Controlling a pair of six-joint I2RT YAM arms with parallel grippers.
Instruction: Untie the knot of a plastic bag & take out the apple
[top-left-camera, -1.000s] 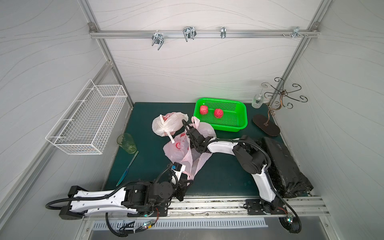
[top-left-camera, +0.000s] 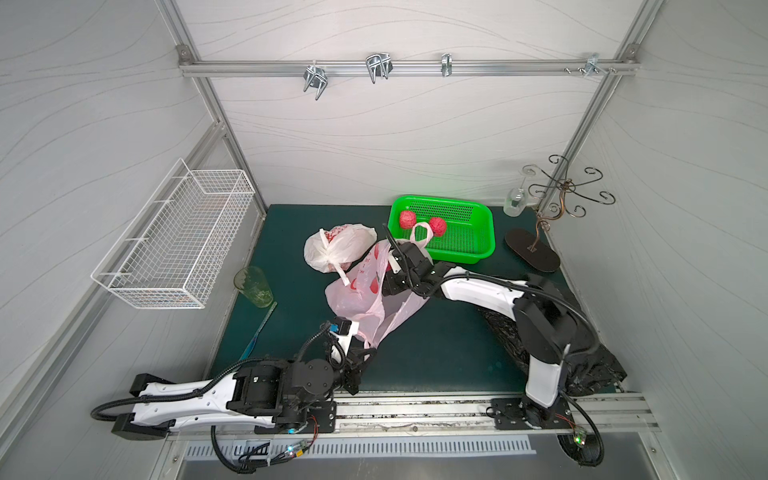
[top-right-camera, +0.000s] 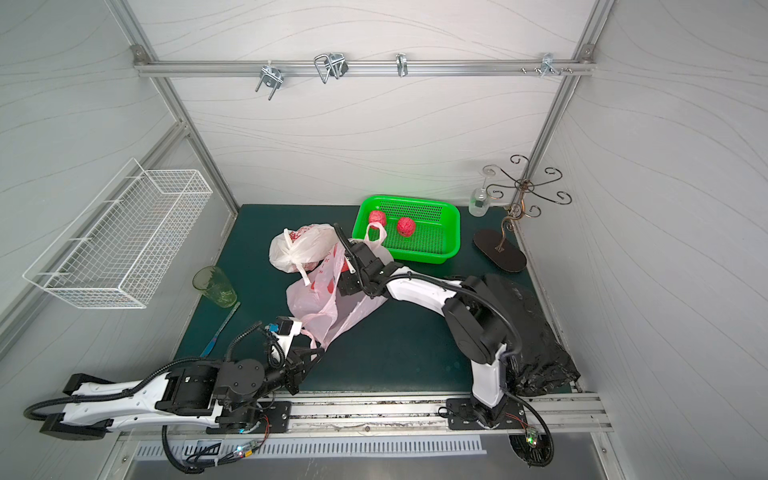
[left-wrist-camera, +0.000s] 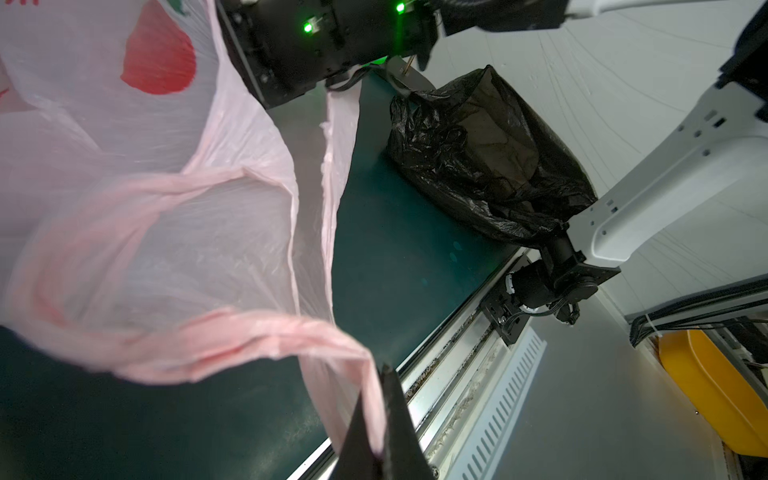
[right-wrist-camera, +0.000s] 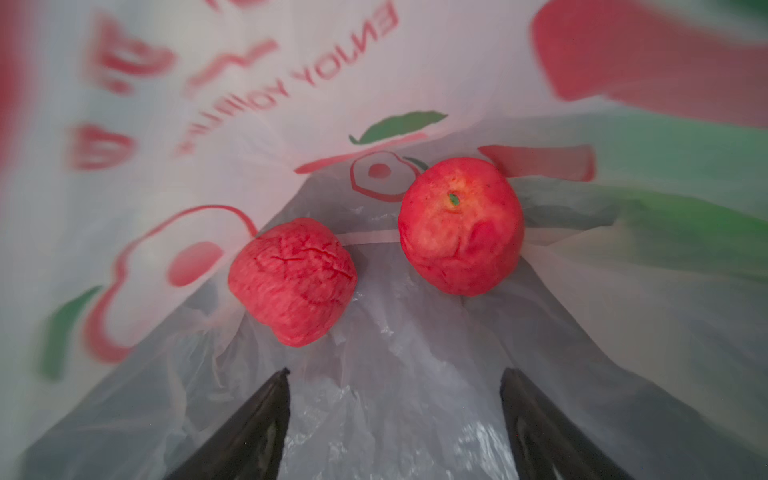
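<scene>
A pink-white plastic bag (top-left-camera: 352, 300) lies open in the middle. My left gripper is shut on a pink handle of it, drawn toward the front. My right gripper is inside the bag, its fingers apart with nothing between them. Beyond them, in the right wrist view, a red apple (right-wrist-camera: 460, 232) sits right of a wrinkled red fruit (right-wrist-camera: 292, 280). A second white bag (top-left-camera: 328, 248), tied, lies at the back left.
A green basket (top-left-camera: 480, 232) with two red balls stands at the back. A glass (top-left-camera: 253, 284), a blue stick, a metal stand (top-left-camera: 532, 252) and a black bag (left-wrist-camera: 488, 160) line the sides.
My right gripper has moved right within the bag, and a handle beside it has risen. My left gripper has moved slightly left with its end of the bag.
</scene>
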